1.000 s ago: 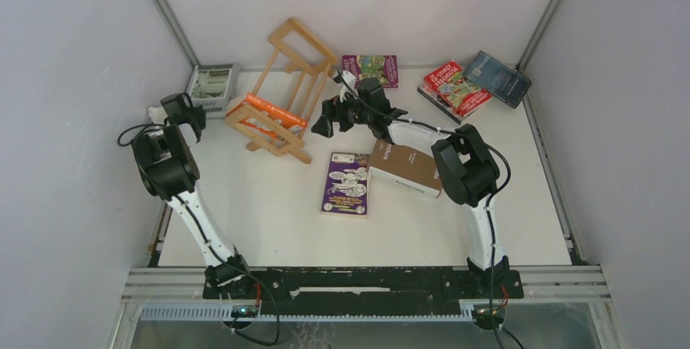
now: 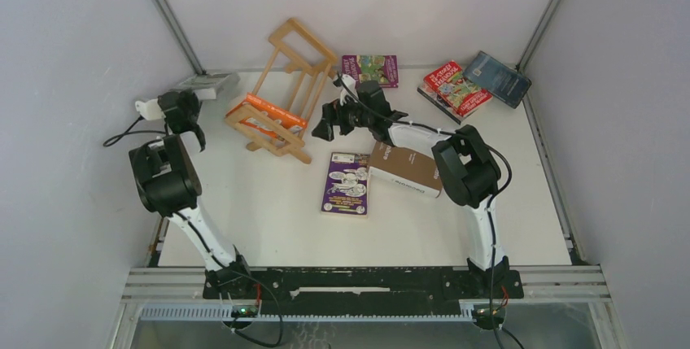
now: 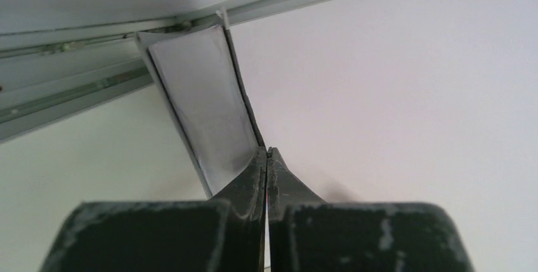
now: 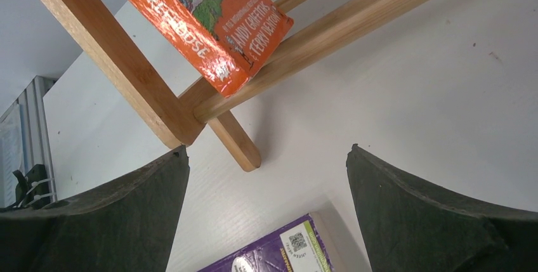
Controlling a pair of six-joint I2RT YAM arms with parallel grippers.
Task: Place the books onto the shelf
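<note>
My left gripper is shut at the back left corner, its tips against a pale flat file-like item [image 3: 196, 101], which appears tilted up; whether it is gripped is unclear. My right gripper stands open and empty beside the wooden rack [image 2: 289, 141], which holds an orange book [image 4: 209, 25]. A purple book [image 2: 345, 184] and a brown thick book [image 2: 407, 166] lie front centre. Another purple book [image 2: 369, 70] lies at the back; red [image 2: 456, 85] and dark blue [image 2: 496, 79] books are piled back right.
The rack leans diagonally between the left gripper and the centre. Bare table [image 2: 244, 211] is free at front left and along the right edge. Walls border both sides and the back.
My left gripper has risen, and the pale item at back left now appears tilted, its cover no longer showing fully from above. The right arm is unchanged.
</note>
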